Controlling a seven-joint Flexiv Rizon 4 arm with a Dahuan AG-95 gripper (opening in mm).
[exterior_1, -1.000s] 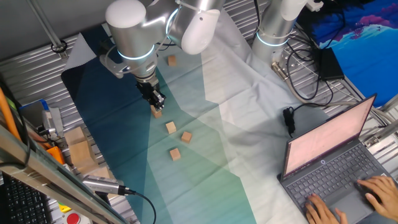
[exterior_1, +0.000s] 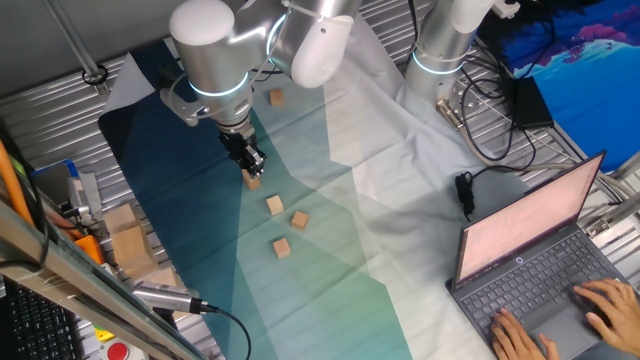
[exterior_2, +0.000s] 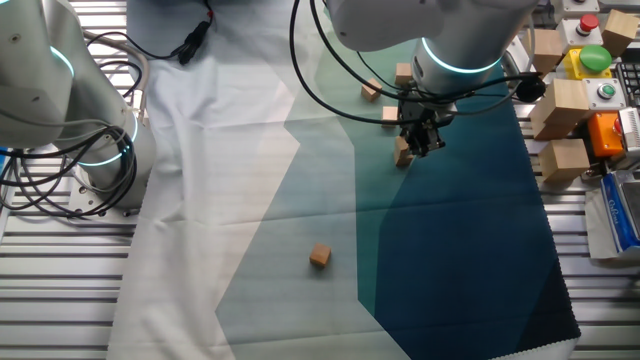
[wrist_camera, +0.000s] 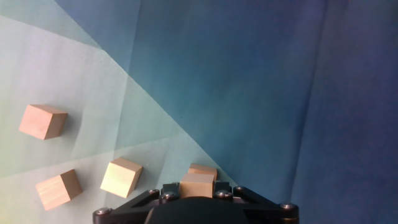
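Note:
My gripper points down over the cloth, its black fingers (wrist_camera: 169, 191) close against both sides of a small wooden cube (wrist_camera: 197, 180). Just past that cube in the wrist view, a second cube (wrist_camera: 204, 168) shows partly, lower down; whether the two touch is hidden. In exterior view 1, wood (exterior_1: 251, 181) peeks out beneath the gripper (exterior_1: 256, 166). Three loose cubes lie nearby: a pale one (wrist_camera: 121, 177), a redder one (wrist_camera: 59, 189) and one farther off (wrist_camera: 43, 121). Another single cube (exterior_2: 320, 255) sits apart, toward the robot's base side.
Larger wooden blocks (exterior_1: 131, 250) stand off the cloth's edge, near a button box (exterior_2: 594, 60). A laptop (exterior_1: 530, 255) with a person's hands (exterior_1: 610, 310) on it occupies one corner. Cables hang round the arm. Much of the dark blue cloth (exterior_2: 460, 260) is bare.

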